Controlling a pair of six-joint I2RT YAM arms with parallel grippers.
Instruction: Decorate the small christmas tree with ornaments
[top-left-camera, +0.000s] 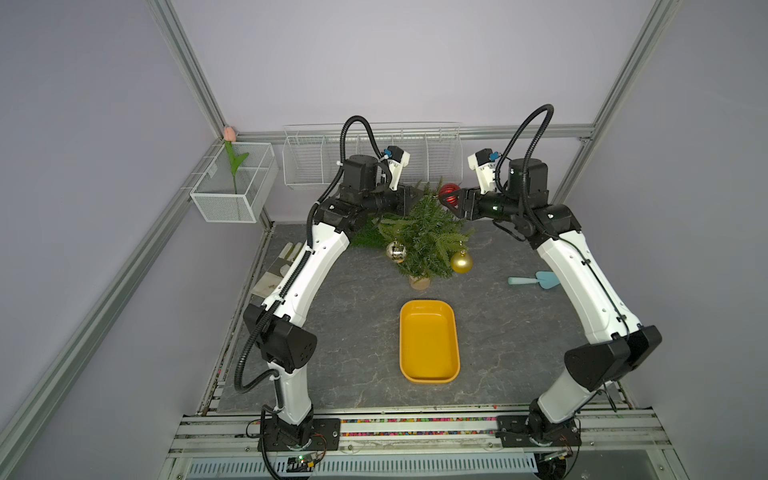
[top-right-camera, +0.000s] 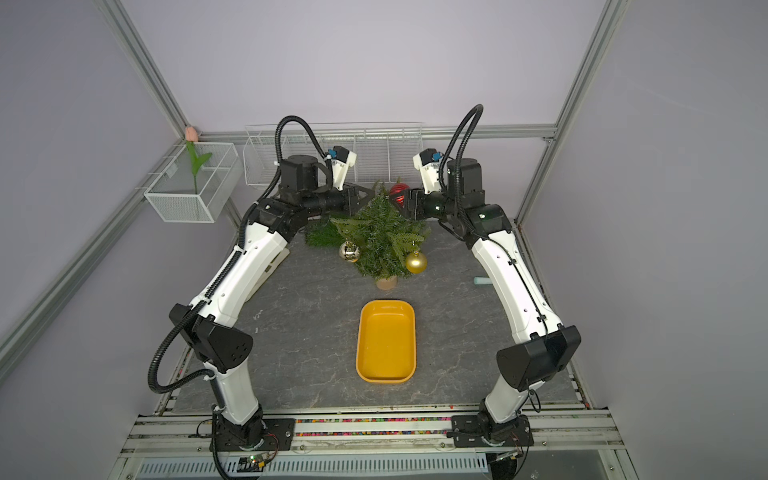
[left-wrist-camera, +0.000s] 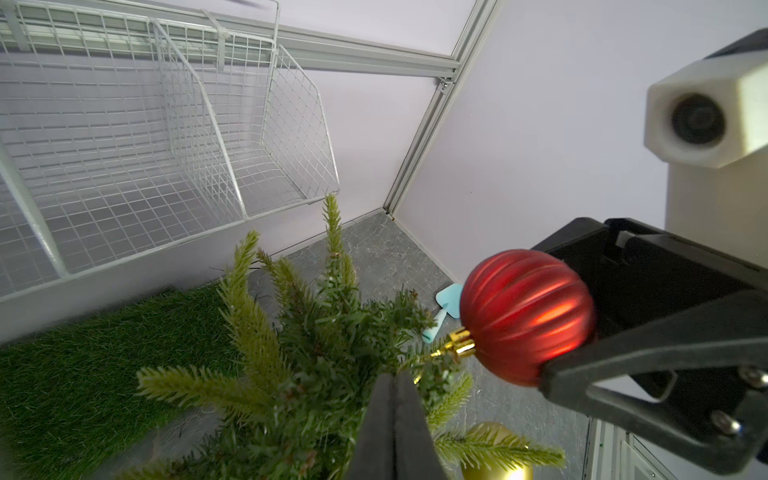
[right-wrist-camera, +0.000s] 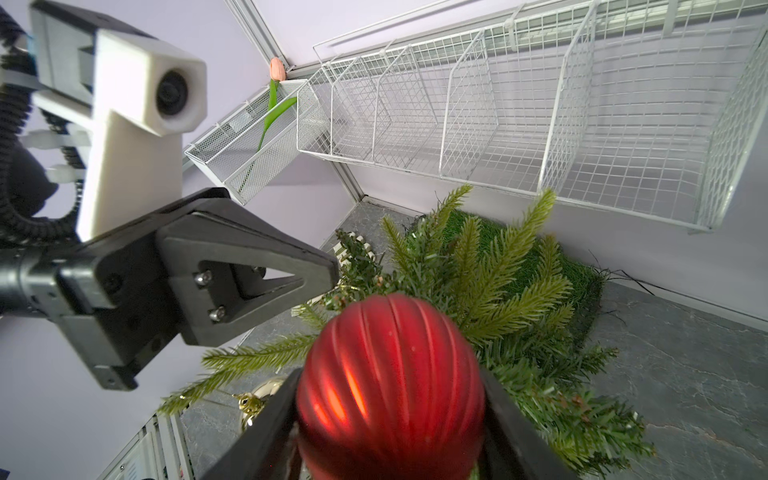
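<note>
The small Christmas tree (top-left-camera: 428, 236) stands upright mid-table, a silver ornament (top-left-camera: 396, 252) hanging on its left and a gold ornament (top-left-camera: 461, 261) on its right. Near the treetop, my right gripper is shut on a ribbed red ornament (right-wrist-camera: 392, 376). The ball's gold cap (left-wrist-camera: 459, 342) points toward the left gripper's tips in the left wrist view. My left gripper is shut above the branches, facing the right one. Nothing clear shows between its fingers; whether it pinches a thin loop cannot be made out.
An empty yellow tray (top-left-camera: 402, 344) lies in front of the tree. Behind are a white wire rack (right-wrist-camera: 512, 120) and a green grass mat (left-wrist-camera: 120, 352). A pale blue trowel (top-left-camera: 547, 279) lies at the right.
</note>
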